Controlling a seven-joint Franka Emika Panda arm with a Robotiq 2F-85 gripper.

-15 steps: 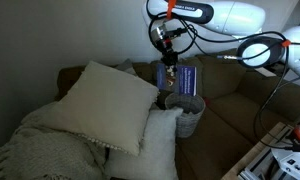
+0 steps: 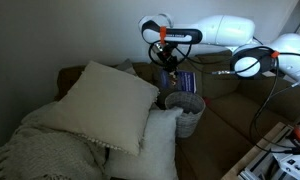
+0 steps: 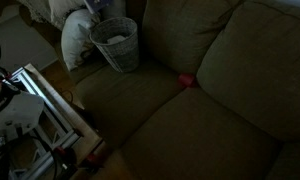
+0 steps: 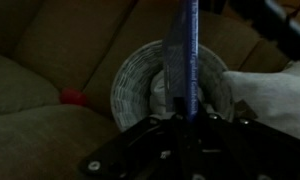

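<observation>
A thin, blue-edged book or box [image 4: 192, 60] is pinched in my gripper, which is shut on it. From the wrist camera it is seen nearly edge-on, with the wicker basket [image 4: 123, 95] behind it. In exterior view 1 the blue item [image 2: 186, 82] hangs at the basket's [image 2: 185, 120] rim, below the gripper [image 2: 171, 66]; whether its lower end is inside the rim is hard to tell. Something white lies in the basket, clearest in exterior view 2.
The basket stands on a brown sofa [image 3: 180, 130]. Cream pillows [image 2: 105, 105] and a knitted blanket [image 2: 45, 155] lie to its left in exterior view 1. A small red thing [image 3: 187, 79] sits at the seat crease. Much of the seat is clear.
The gripper has shifted a little left and down in exterior view 1. The held item has come lower and turned slightly, while basket and pillows stay put.
</observation>
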